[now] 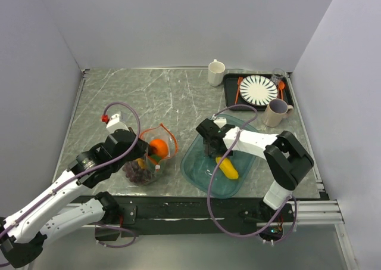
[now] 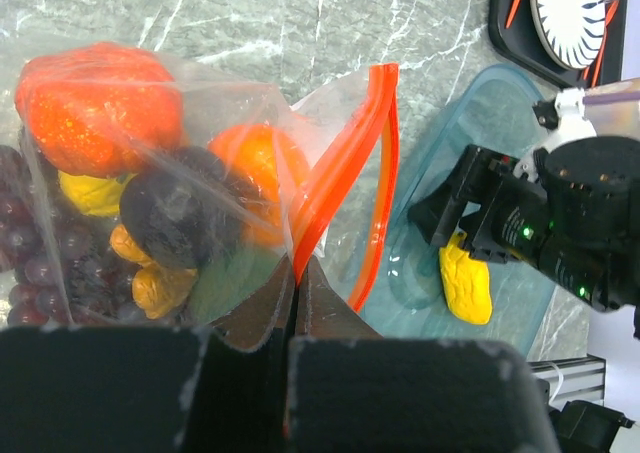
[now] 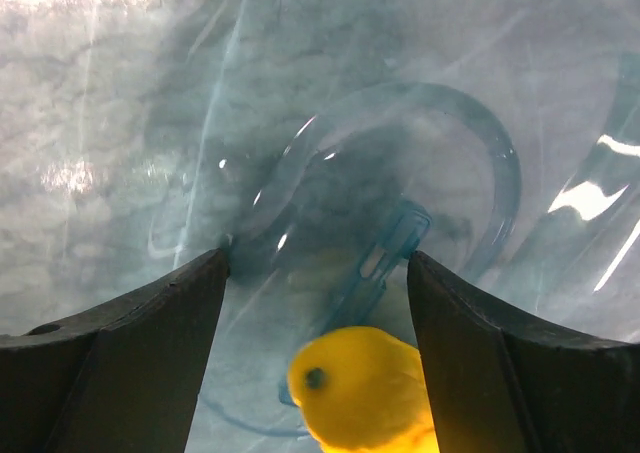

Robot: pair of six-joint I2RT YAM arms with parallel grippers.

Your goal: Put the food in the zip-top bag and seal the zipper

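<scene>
The zip bag (image 1: 140, 173) holds grapes (image 2: 30, 253), orange fruit (image 2: 100, 108), a dark round fruit (image 2: 180, 208) and yellow pieces. My left gripper is shut at its orange zipper (image 2: 345, 163); whether film is between the fingers is unclear. A yellow food piece (image 1: 227, 167), probably a pepper or banana, lies in the teal bin (image 1: 196, 174). My right gripper is part open over it; in the right wrist view the piece (image 3: 355, 393) shows low between the fingers, against or beside the right one.
A black tray (image 1: 241, 106) with a striped plate (image 1: 258, 90), orange utensils and a glass is at the back right. A white mug (image 1: 216, 72) and another mug (image 1: 275, 112) stand nearby. The counter's back left (image 1: 125, 85) is clear.
</scene>
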